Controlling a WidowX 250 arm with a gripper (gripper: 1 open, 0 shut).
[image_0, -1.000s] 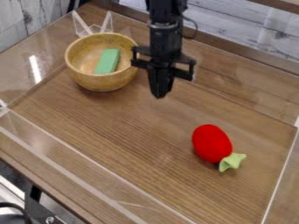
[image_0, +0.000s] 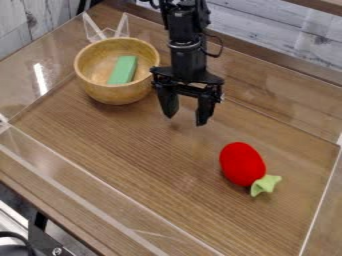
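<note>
My black gripper (image_0: 186, 100) hangs open over the middle of the wooden table, right of a wooden bowl (image_0: 96, 72), its fingers spread with nothing visible between them. A green block (image_0: 124, 69) lies inside the bowl. A red oval object (image_0: 243, 162) with a pale green end (image_0: 265, 184) lies on the table at the lower right.
The table (image_0: 127, 180) is clear across the front left and between the gripper and the red object. A raised edge runs along the back and left sides. A dark cable shows at the bottom left corner.
The gripper has come forward, down in the view, toward the table's middle, and its fingers now show more fully. The bowl and the red object have not moved.
</note>
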